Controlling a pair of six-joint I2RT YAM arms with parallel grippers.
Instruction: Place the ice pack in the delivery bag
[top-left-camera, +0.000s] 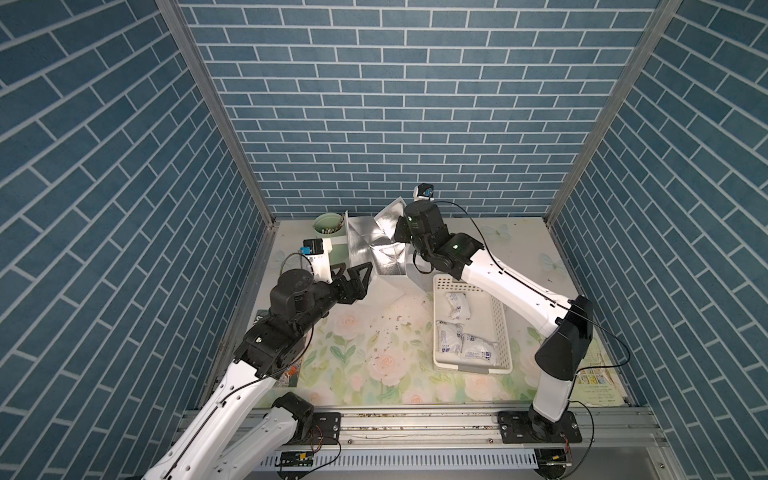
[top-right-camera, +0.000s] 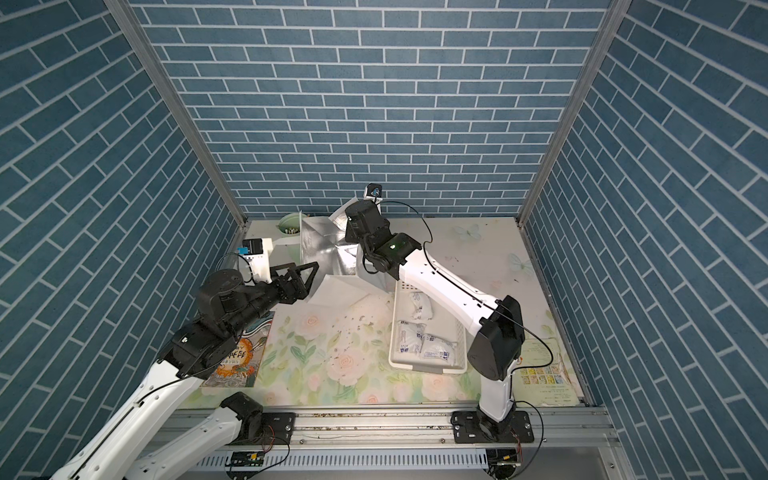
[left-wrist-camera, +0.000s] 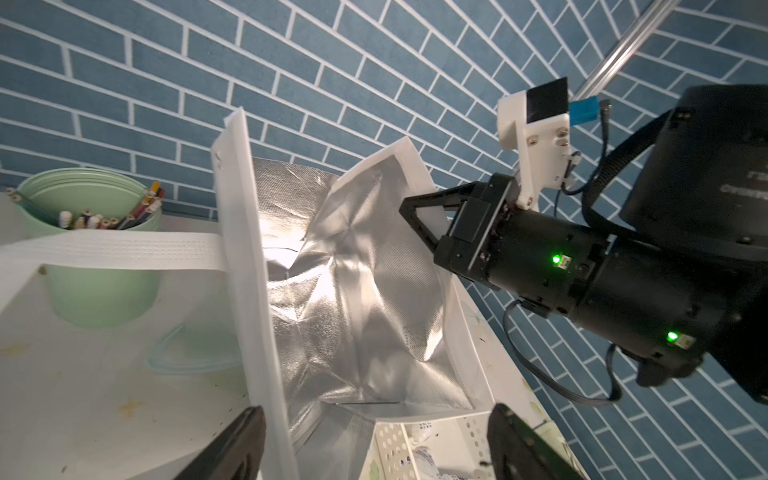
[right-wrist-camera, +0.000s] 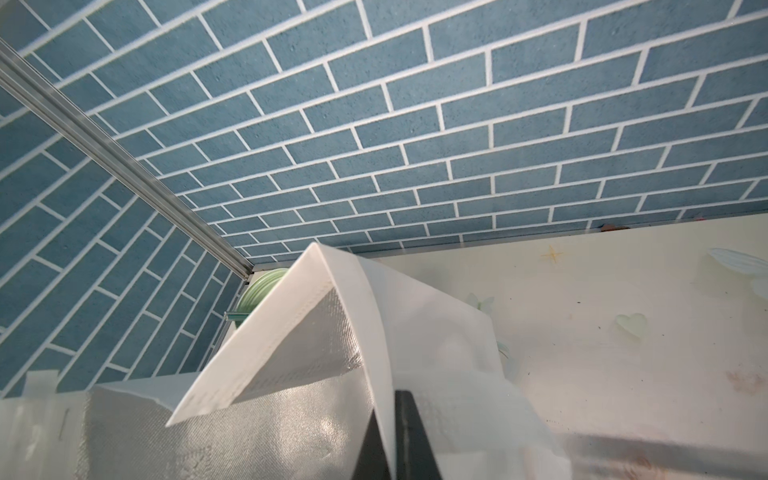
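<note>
The white delivery bag (top-left-camera: 376, 240), silver-lined, stands open at the back, left of centre. In the right wrist view my right gripper is shut on the bag's thin upper edge. My left gripper (top-left-camera: 354, 273) hovers at the bag's front left corner, its fingers (left-wrist-camera: 232, 448) part open. The bag's left wall (left-wrist-camera: 254, 304) runs down between those fingers in the left wrist view; no grip on it shows. White ice packs (top-left-camera: 457, 305), three in view, lie in the white basket (top-left-camera: 501, 320). No ice pack shows in either gripper or the visible part of the bag.
A green pot (left-wrist-camera: 100, 280) of pencils stands left of the bag, behind the bag's white strap (left-wrist-camera: 136, 250). A magazine (top-right-camera: 240, 356) lies at the front left, partly under the left arm. My right arm reaches over the basket's back end. The front middle of the table is clear.
</note>
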